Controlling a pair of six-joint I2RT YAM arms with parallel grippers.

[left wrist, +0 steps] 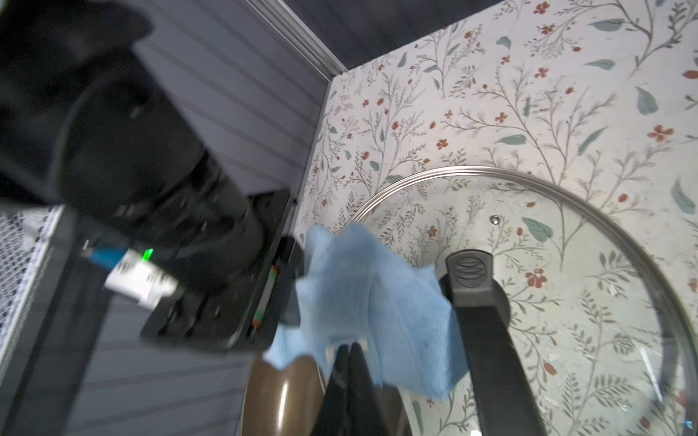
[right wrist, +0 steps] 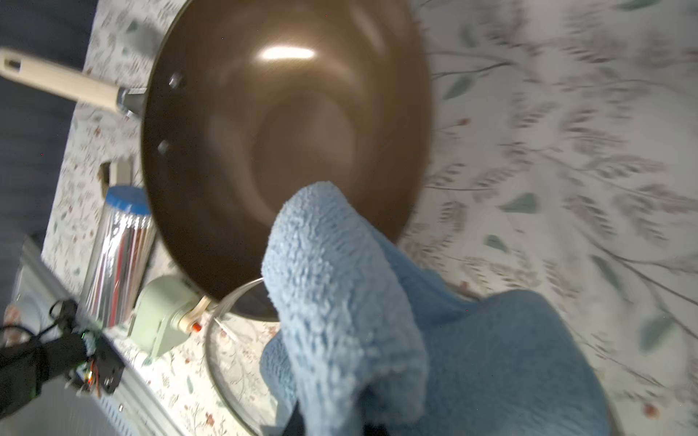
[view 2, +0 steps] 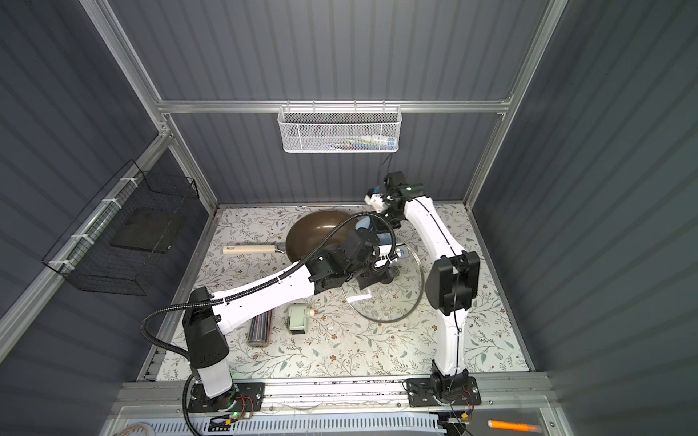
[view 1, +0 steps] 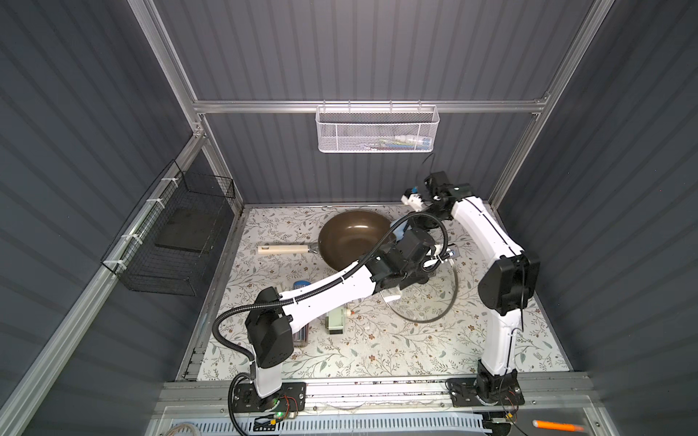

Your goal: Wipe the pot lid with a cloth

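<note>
The glass pot lid (left wrist: 465, 171), clear with a metal rim, lies right of and partly over the brown wok. Its black handle (left wrist: 471, 270) stands near the middle in the left wrist view. My left gripper is over the lid, dark fingertips together, with nothing visible between them. A light blue cloth (left wrist: 378, 298) hangs bunched from my right gripper, which is shut on it. In the right wrist view the cloth (right wrist: 341, 290) hides most of that gripper's fingers and part of the lid. Whether the cloth touches the glass, I cannot tell.
The wok (right wrist: 218, 130) stands open beside the lid, its wooden handle (view 1: 283, 249) pointing left. A pale green box (view 2: 297, 318) and a blue-capped clear jar (right wrist: 116, 254) are left of the lid. Front right table space is clear.
</note>
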